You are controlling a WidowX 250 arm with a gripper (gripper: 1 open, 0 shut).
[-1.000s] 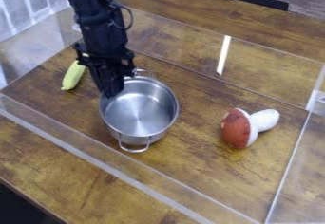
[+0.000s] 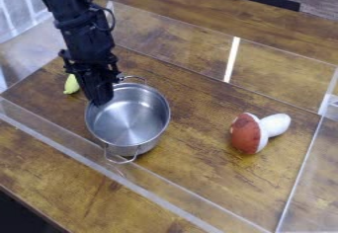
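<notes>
A black gripper (image 2: 98, 89) reaches down from the top left to the back-left rim of a steel pot (image 2: 129, 120) with two wire handles. Its fingertips are at the rim, dark and hard to make out; it looks shut, but whether the rim is between them I cannot tell. A pale green object (image 2: 74, 83), long and thin, lies just left of the gripper, partly hidden by it.
A red and white toy mushroom (image 2: 252, 131) lies on the wooden table (image 2: 224, 193) at the right. A white strip (image 2: 232, 59) lies behind it. Clear panels border the front and right. The middle back is free.
The pot and gripper have moved left, toward the green object, which is now more hidden. The mushroom stays where it was.
</notes>
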